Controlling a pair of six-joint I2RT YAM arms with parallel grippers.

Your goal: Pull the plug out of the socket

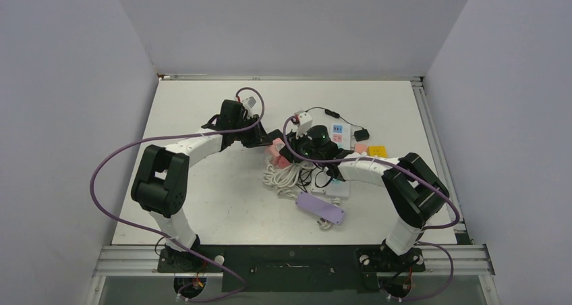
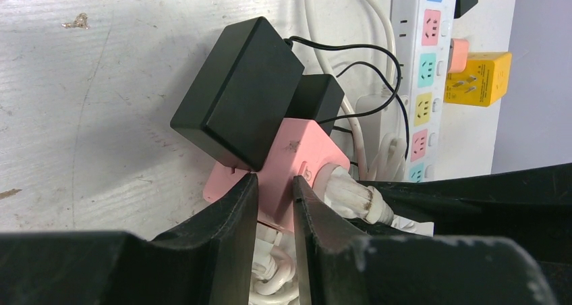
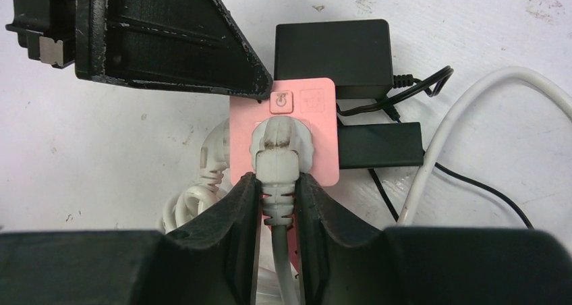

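A pink cube socket (image 2: 283,156) sits in the table's middle with black adapters (image 2: 236,89) and white plugs in it. My left gripper is shut on the pink socket, its fingertips against the body. My right gripper is shut on the white plug (image 3: 276,163) on the socket's face, with its cord running down between the fingers. Whether that plug is fully seated I cannot tell. Another white plug (image 3: 214,150) is at the socket's side.
A white power strip (image 2: 411,42), a yellow adapter (image 2: 479,79) and a small pink adapter stand at the right. A purple strip (image 1: 320,208) and tangled white cables lie in front. The table's left part is clear.
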